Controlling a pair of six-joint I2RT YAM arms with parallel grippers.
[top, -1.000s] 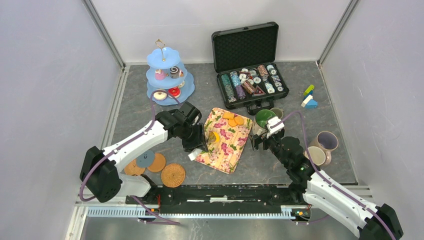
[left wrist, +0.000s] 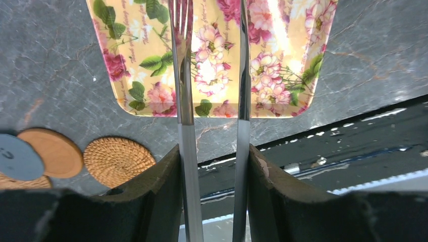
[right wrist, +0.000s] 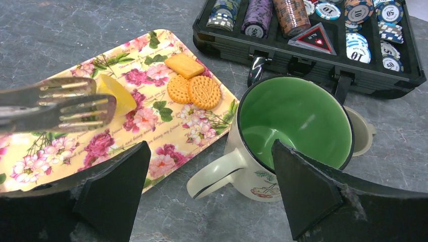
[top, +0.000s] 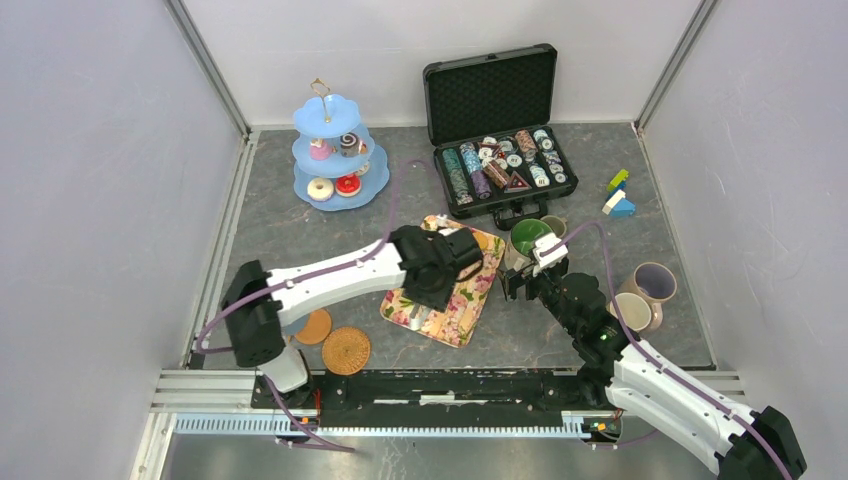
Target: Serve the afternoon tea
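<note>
My left gripper is shut on silver fork-ended tongs (left wrist: 185, 91), whose prongs reach out over the floral tray (left wrist: 303, 96). In the right wrist view, the prongs (right wrist: 86, 108) overlap a yellow lemon piece (right wrist: 118, 95); I cannot tell whether they grip it. Two round biscuits (right wrist: 204, 92) and a rectangular one (right wrist: 183, 65) lie on the tray's far corner. Close by, a white mug with green inside (right wrist: 303, 111) stands upright. My right gripper is open, with the mug's handle (right wrist: 214, 175) showing between its fingers. From above, the left arm hides the lemon.
A three-tier blue stand (top: 340, 160) with cakes is at the back left, and an open poker-chip case (top: 505, 165) at the back. Two mugs (top: 645, 295) stand right of my right arm. Coasters (top: 346, 350) lie front left. Toy blocks (top: 618, 195) sit far right.
My left arm has swung right from the tray's left edge and now reaches across the tray, covering the biscuits and lemon from above. The right arm has stayed still.
</note>
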